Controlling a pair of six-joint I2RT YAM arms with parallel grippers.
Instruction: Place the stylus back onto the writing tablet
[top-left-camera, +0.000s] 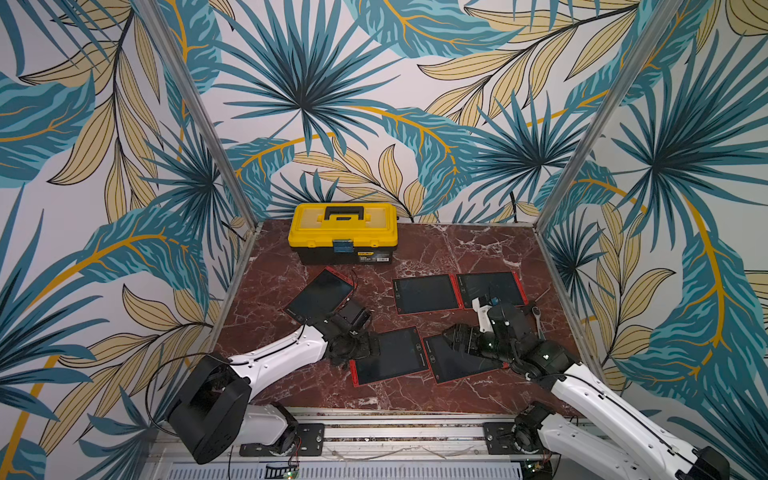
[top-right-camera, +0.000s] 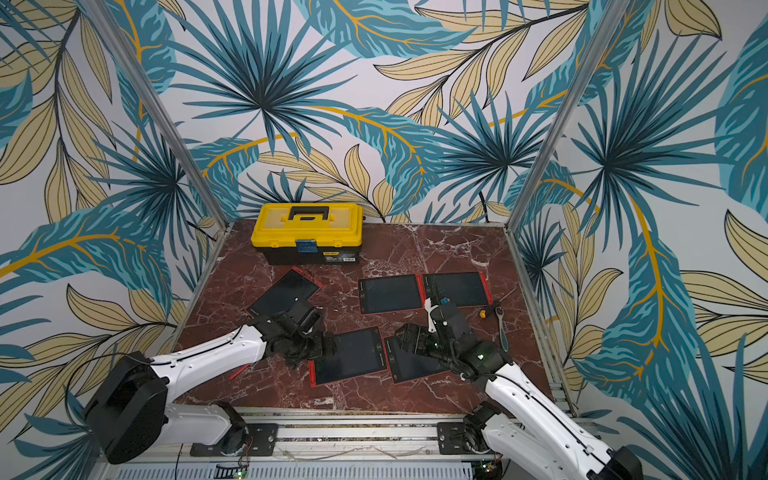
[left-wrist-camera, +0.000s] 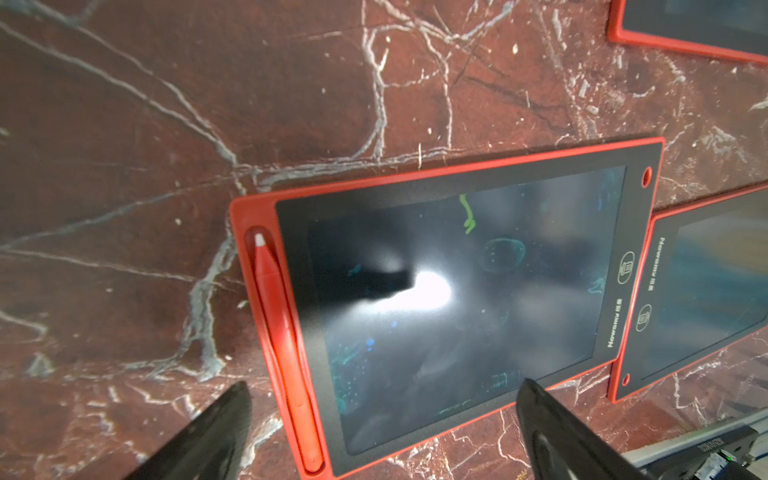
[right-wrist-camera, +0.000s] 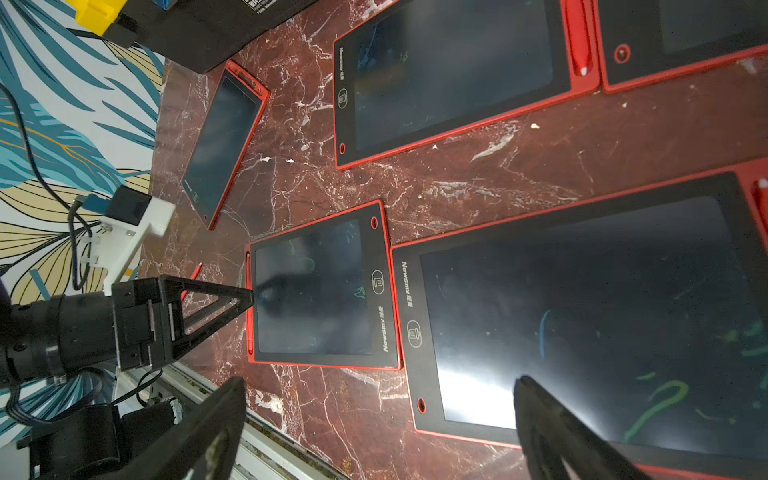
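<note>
In the left wrist view, a red stylus (left-wrist-camera: 281, 336) with a pale tip lies in the slot along one short side of a writing tablet (left-wrist-camera: 496, 296). My left gripper is open above this tablet, its fingers apart and nothing between them. A second red stylus (right-wrist-camera: 192, 276) lies loose on the table behind the left gripper in the right wrist view; its red end (top-right-camera: 239, 371) shows beside the left arm in the top right view. My right gripper stands open and empty over the neighbouring tablet (right-wrist-camera: 560, 320).
Two more tablets (top-left-camera: 426, 293) (top-left-camera: 488, 289) lie side by side at the back, and an angled one (top-left-camera: 320, 296) at the left. A yellow toolbox (top-left-camera: 344, 228) stands at the rear. A wrench (top-right-camera: 501, 326) and a yellow-handled tool (top-right-camera: 483, 313) lie at the right.
</note>
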